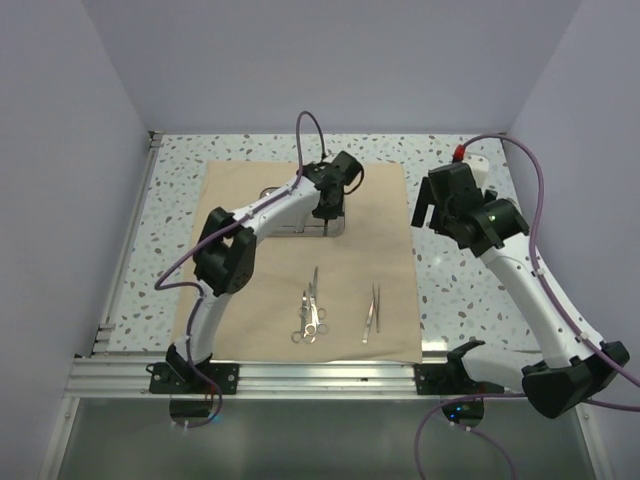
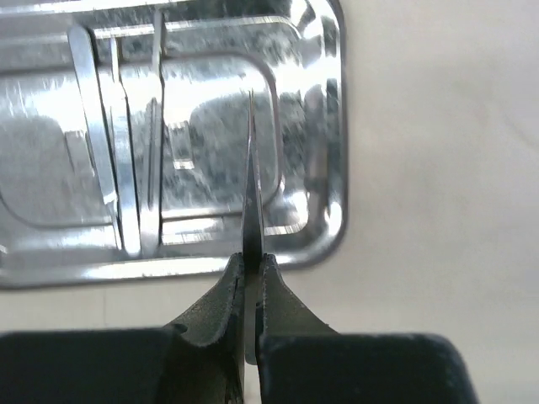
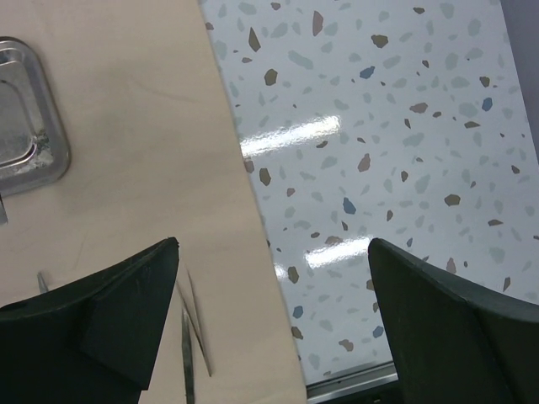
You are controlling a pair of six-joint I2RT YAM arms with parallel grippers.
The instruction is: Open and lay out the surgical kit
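In the left wrist view my left gripper is shut on a slim, pointed metal instrument, probably tweezers (image 2: 252, 194). Its tip points over the right end of the silver tray (image 2: 338, 168), and its other end hangs past the near rim. Further left in that tray lie several handles side by side, among them a flat metal one (image 2: 94, 118). From above, the left gripper (image 1: 327, 215) covers the tray's right part. My right gripper stands wide open with nothing between its fingers, over the speckled table's right side.
Scissor-like instruments (image 1: 312, 315) lie on the beige cloth (image 1: 255, 320) in front of the tray. Two thin tools (image 1: 372, 312) rest to their right. The cloth's left front is otherwise bare, and the speckled table (image 1: 450, 290) is clear.
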